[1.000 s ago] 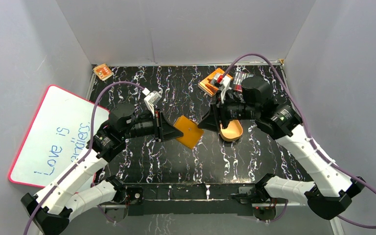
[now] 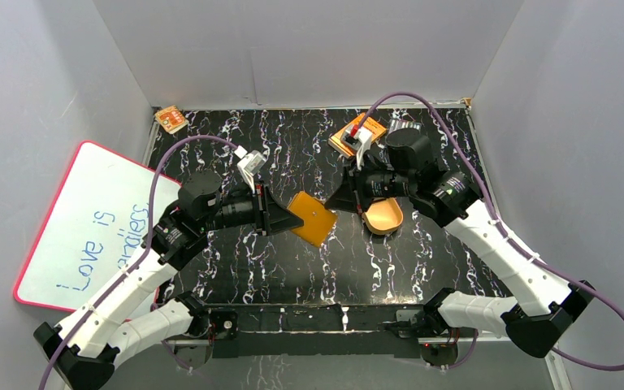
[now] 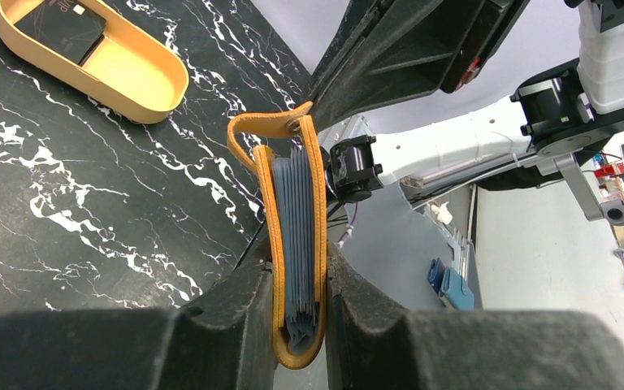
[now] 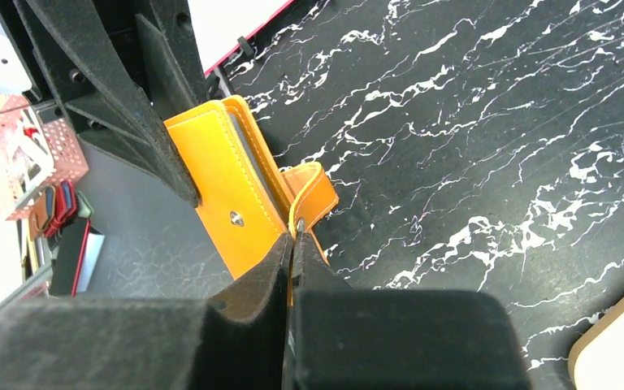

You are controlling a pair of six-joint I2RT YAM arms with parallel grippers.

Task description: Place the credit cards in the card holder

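Observation:
An orange card holder (image 2: pixel 314 219) hangs above the table between my arms. My left gripper (image 2: pixel 297 223) is shut on its body. Edge-on in the left wrist view, the holder shows a stack of grey inner sleeves (image 3: pixel 296 236) between its covers. Its strap (image 4: pixel 318 195) stands out from the open side, with the end and its snap pinched in my right gripper, whose fingers are shut. A black card (image 3: pixel 61 31) lies in the yellow tray (image 3: pixel 150 85) on the table. I cannot tell whether cards sit inside the sleeves.
Orange boxes (image 2: pixel 344 141) and a striped item (image 2: pixel 405 125) stand at the back right, partly behind the right arm. A small orange packet (image 2: pixel 171 119) is in the back left corner. A whiteboard (image 2: pixel 89 227) leans at left. The front table is clear.
My right gripper has shifted slightly left, to the holder's upper right edge, and its arm with it. The left arm and the holder have stayed still.

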